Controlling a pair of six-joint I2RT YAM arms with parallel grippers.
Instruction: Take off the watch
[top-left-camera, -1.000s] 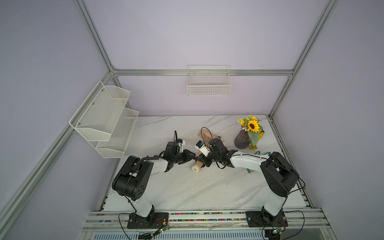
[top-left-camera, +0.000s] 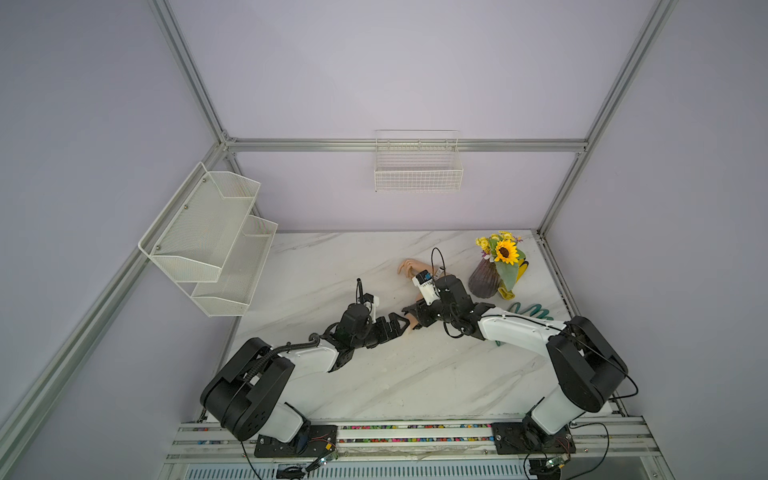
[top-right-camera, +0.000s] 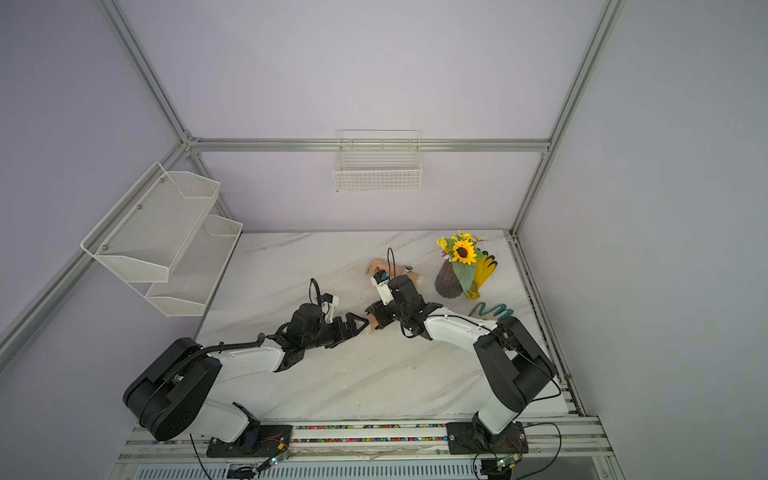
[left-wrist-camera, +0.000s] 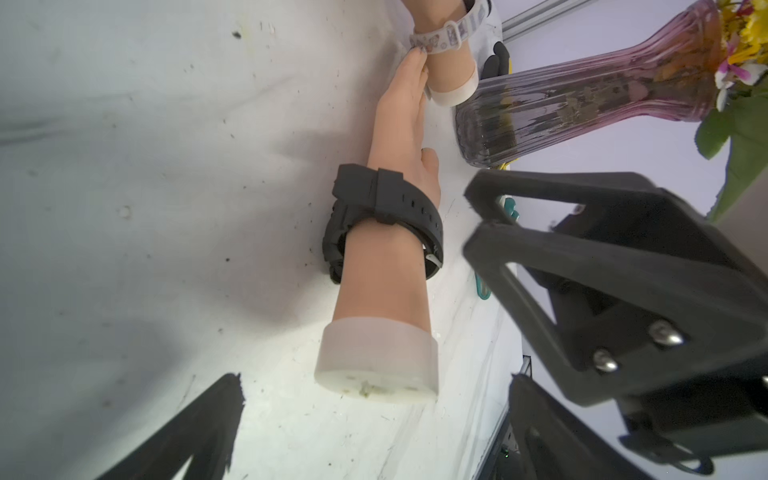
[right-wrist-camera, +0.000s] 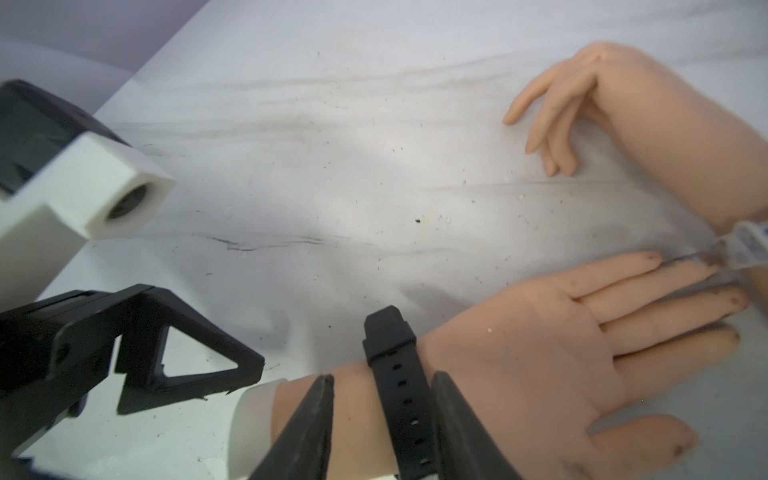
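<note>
A black watch is around the wrist of a mannequin hand; the right wrist view shows its strap (right-wrist-camera: 400, 400) across the upturned wrist. My left gripper (top-left-camera: 398, 325) is open just left of the forearm's base, with nothing between its fingers in the left wrist view. My right gripper is open over the wrist, its blurred fingertips either side of the strap; whether they touch it is unclear.
A second hand (right-wrist-camera: 656, 128) with a pale watch (left-wrist-camera: 448, 33) lies behind. A flower vase (top-left-camera: 483, 278), yellow glove (top-right-camera: 482, 272) and teal coiled item (top-left-camera: 528, 310) are at right. Wire shelves (top-left-camera: 204, 232) hang at left. The table's front is clear.
My left gripper has moved right and slightly forward. My right gripper has shifted right compared with one second ago, and the forearm appears to have shifted right too.
</note>
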